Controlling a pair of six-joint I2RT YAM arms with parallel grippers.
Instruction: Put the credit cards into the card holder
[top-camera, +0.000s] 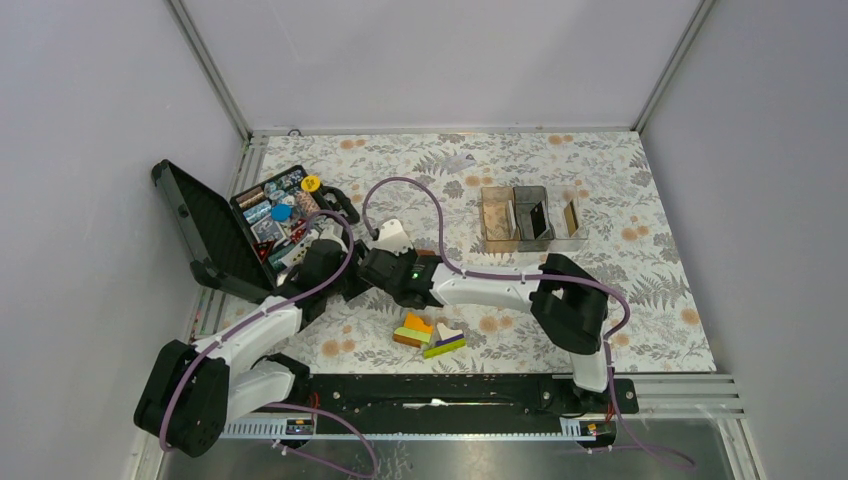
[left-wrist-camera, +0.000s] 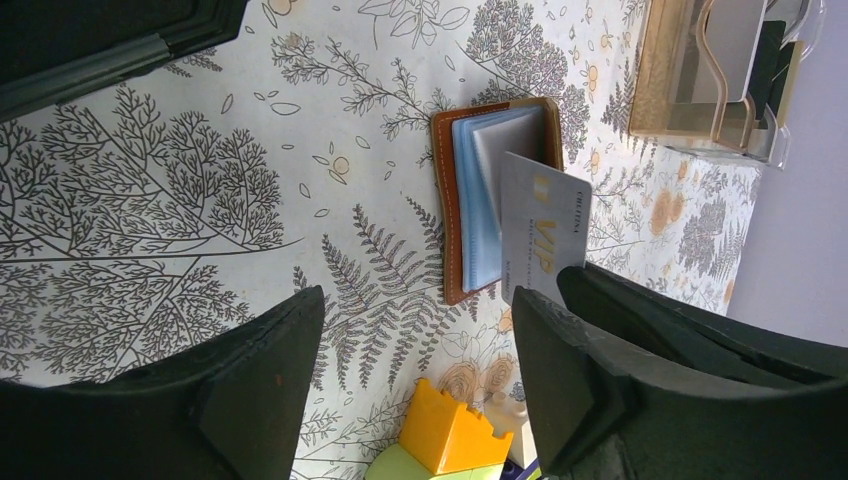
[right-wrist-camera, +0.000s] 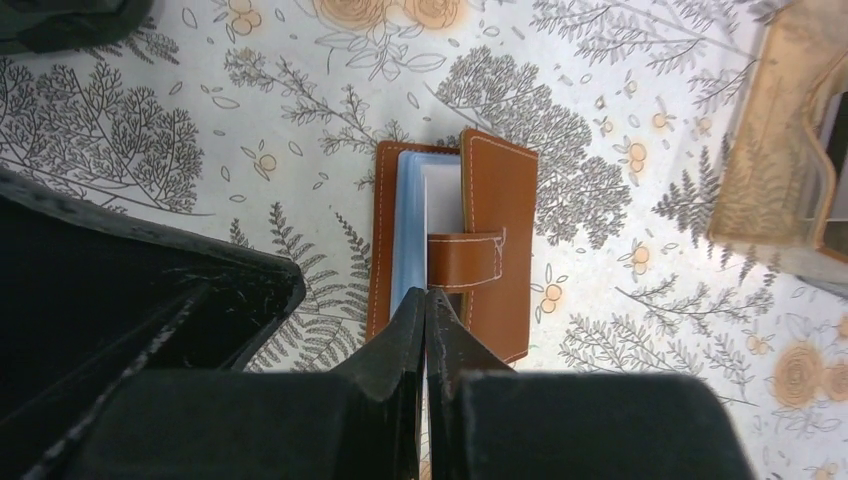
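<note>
A brown leather card holder (left-wrist-camera: 450, 210) with blue sleeves and a strap (right-wrist-camera: 463, 257) lies on the patterned table, mostly hidden under the arms in the top view. Above it, my right gripper is shut, holding a white VIP card upright; in the right wrist view the card shows only as a thin pale edge. My left gripper is open beside the holder, facing the card, nothing between its fingers. In the top view both grippers meet near the middle left.
A clear divided organiser (top-camera: 497, 215) stands at the right. An open black case (top-camera: 200, 230) full of small items sits at the left. Toy blocks (top-camera: 430, 335) lie at the front. The back middle is clear.
</note>
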